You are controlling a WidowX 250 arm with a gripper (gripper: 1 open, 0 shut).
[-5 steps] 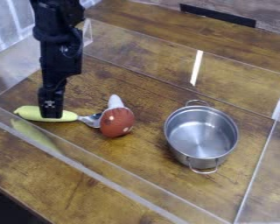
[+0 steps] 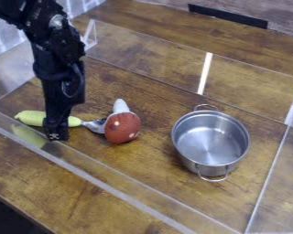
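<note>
My black gripper (image 2: 56,126) reaches down from the upper left onto a pale yellow-green elongated object (image 2: 34,118) at the left of the camera view, its fingers open around that object's right part, as far as shows. Just right of it lie a red round object (image 2: 124,129), like a toy fruit or vegetable, and the silvery head of the spoon whose handle it is. A steel pot (image 2: 209,143) stands to the right.
Clear plastic walls surround the wooden tabletop (image 2: 136,192). A white strip (image 2: 205,71) lies at the upper right. Bare wood separates the red object from the pot and fills the area behind them.
My gripper has moved lower and toward the front, down onto the yellow-green object. The other objects look unmoved.
</note>
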